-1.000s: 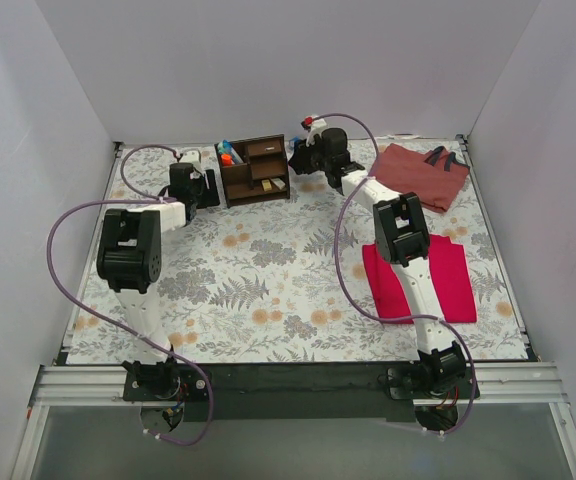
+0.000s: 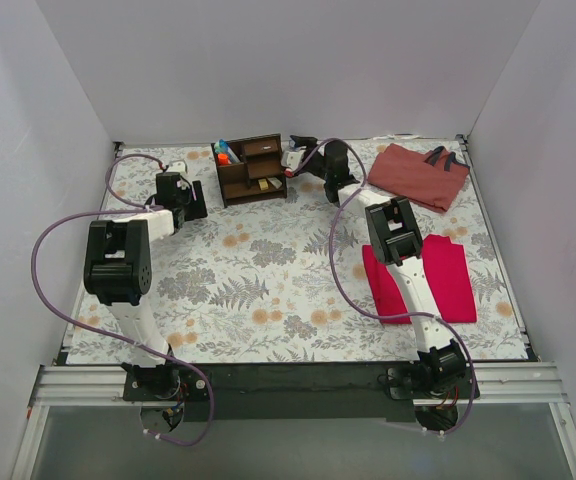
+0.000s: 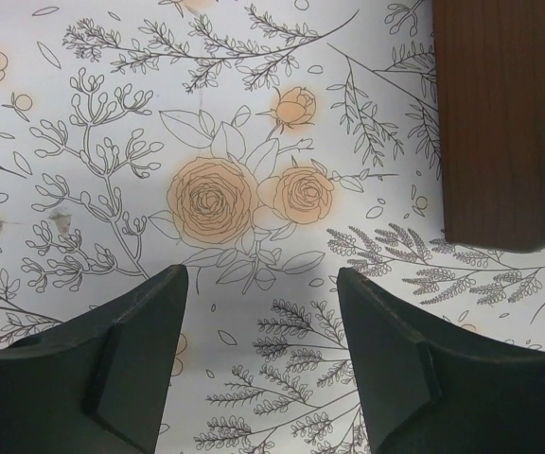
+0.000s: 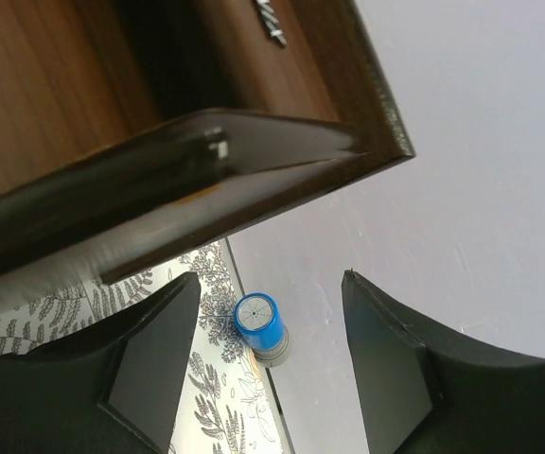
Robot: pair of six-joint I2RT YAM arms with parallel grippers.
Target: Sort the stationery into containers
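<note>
A dark brown wooden organizer (image 2: 253, 190) stands at the back of the table. Blue and orange items (image 2: 228, 155) fill its left compartment, and a small yellow item (image 2: 264, 184) lies in its lower front one. My left gripper is open beside the organizer's left side, with only patterned tablecloth showing between its fingers. At the opposite side, my right gripper is tilted close to the organizer's dark edge (image 4: 254, 147), open and empty. Farther off, seen through its gap, is a blue-capped cylinder (image 4: 260, 320) near the table's back edge.
A reddish-brown folded cloth (image 2: 418, 177) lies at the back right, and a bright red folded cloth sits in front of it. White walls border the back and sides. The table's middle and front are clear.
My right gripper has turned and come up against the organizer's right side, and the organizer has shifted slightly left. The left arm has moved a little left, away from the organizer.
</note>
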